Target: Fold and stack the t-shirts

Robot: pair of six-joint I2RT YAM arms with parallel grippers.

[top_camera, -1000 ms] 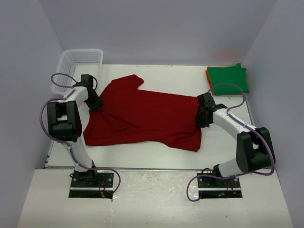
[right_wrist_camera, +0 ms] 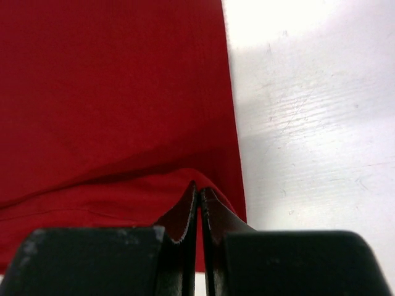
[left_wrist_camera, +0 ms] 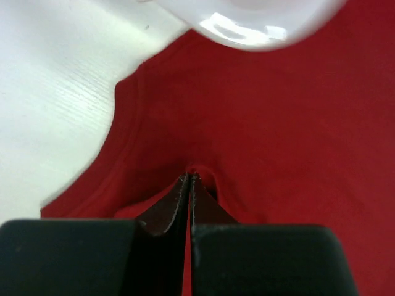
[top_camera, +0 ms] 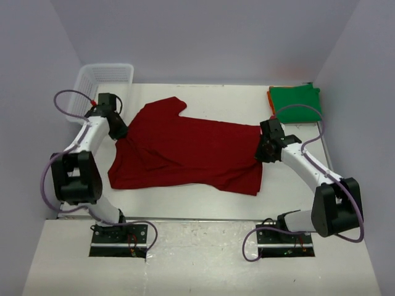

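Note:
A red t-shirt [top_camera: 191, 145] lies spread across the middle of the table, with a sleeve sticking out at the back and a crease running along its front part. On its left edge, my left gripper [top_camera: 121, 134] is shut on the cloth; a small raised fold [left_wrist_camera: 207, 176] shows at its fingertips. My right gripper [top_camera: 259, 158] is shut on the shirt's right edge, where a ridge of cloth [right_wrist_camera: 179, 179] runs up to the tips. At the back right lies a folded green shirt [top_camera: 295, 103] on top of something orange [top_camera: 270, 102].
A white basket [top_camera: 105, 71] stands at the back left, close to my left arm; it appears empty. Bare white table [top_camera: 228, 102] shows behind the red shirt and in a strip in front of it. Grey walls close in on both sides.
My left arm has swung to the left, its gripper shifting slightly left and blurred by motion. The right arm has moved a little to the right. The shirt has barely changed.

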